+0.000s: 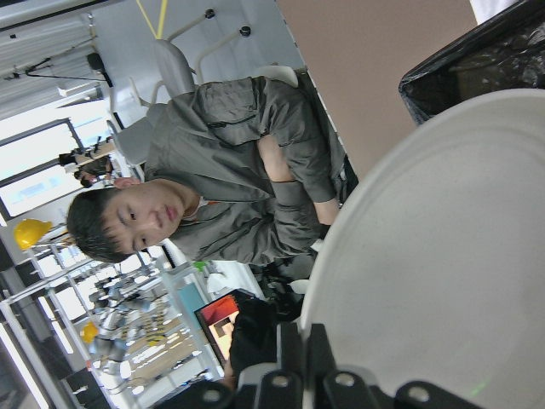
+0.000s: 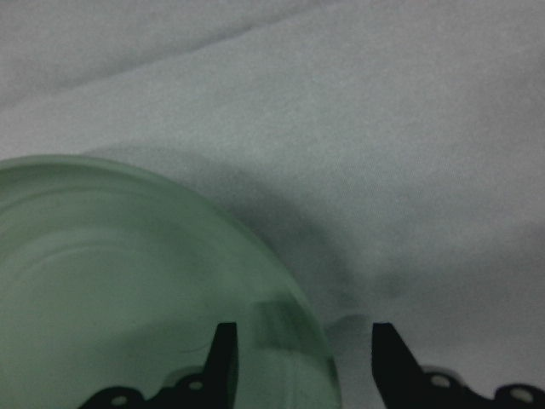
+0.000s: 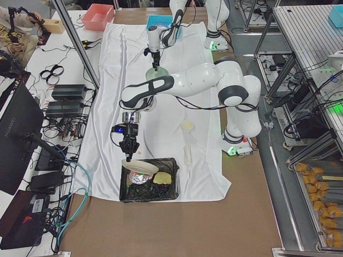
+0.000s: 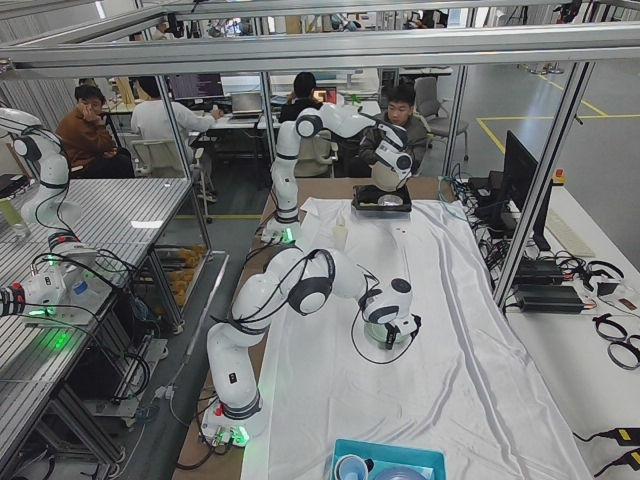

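Note:
My left gripper (image 3: 128, 153) is shut on the rim of a pale plate (image 3: 140, 166), held tilted over a black bag-lined bin (image 3: 151, 196). A yellow piece (image 3: 162, 178) and a crumpled silvery item (image 3: 139, 178) lie in the bin. The plate fills much of the left wrist view. My right gripper stands open above a green plate (image 2: 111, 273), its fingertips on either side of the rim as seen in the right wrist view.
A blue tray (image 4: 389, 448) with cups sits at the right arm's end of the white cloth (image 4: 470, 370). A small pale disc (image 3: 187, 126) and a white strip (image 3: 187, 155) lie on the cloth.

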